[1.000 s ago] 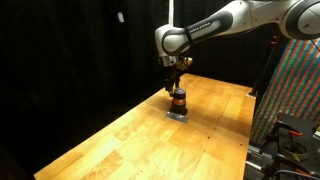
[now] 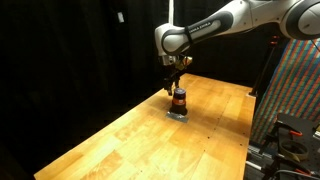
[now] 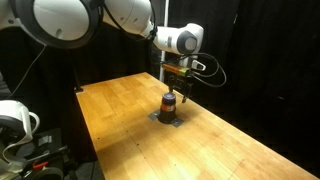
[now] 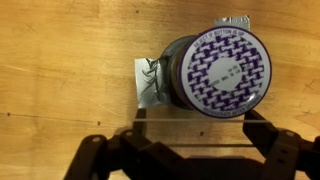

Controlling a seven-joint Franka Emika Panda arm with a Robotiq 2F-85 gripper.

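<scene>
A dark can with an orange band (image 2: 179,103) stands upright on the wooden table. In the wrist view its round lid (image 4: 225,72) shows a purple and white pattern. Silver tape (image 4: 151,83) lies at its base on opposite sides. My gripper is open wide, its dark fingers (image 4: 140,128) apart. Two thin lines stretch across from finger to finger, like a band; what they are is hard to tell. The can lies beyond the fingertips, mostly off toward the top of that view. In exterior view 2 the gripper (image 3: 179,88) hangs just above the can (image 3: 168,107).
Bare wooden tabletop (image 2: 150,145) spreads around the can. A dark curtain (image 2: 70,70) borders the table's far side. Dark equipment (image 2: 292,145) stands off the table's right edge.
</scene>
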